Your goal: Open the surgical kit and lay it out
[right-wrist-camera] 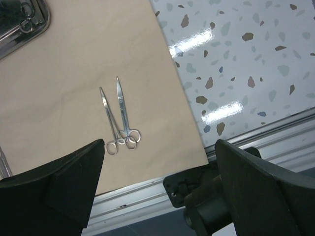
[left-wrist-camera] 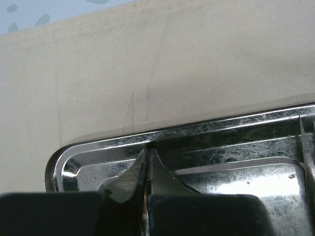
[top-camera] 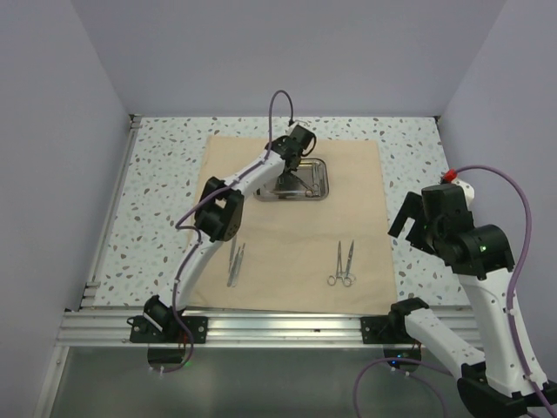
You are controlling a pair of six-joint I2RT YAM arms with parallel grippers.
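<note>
My left gripper is shut, its tips low over the left part of the steel tray (top-camera: 322, 178) near the back wall; nothing clearly shows between them, though the area below is hidden. A slim instrument (left-wrist-camera: 307, 157) lies at the tray's right in the left wrist view. Scissor-like instruments (top-camera: 347, 266) lie on the cloth (top-camera: 296, 244) at front right, slim tweezer-like instruments (top-camera: 237, 266) at front left. My right gripper (top-camera: 409, 218) hangs open at the right, above the speckled table, with nothing between its fingers.
The speckled table (top-camera: 148, 209) is bare on both sides of the cloth. The cloth's middle and right back are clear. Metal rails (top-camera: 274, 322) run along the front edge.
</note>
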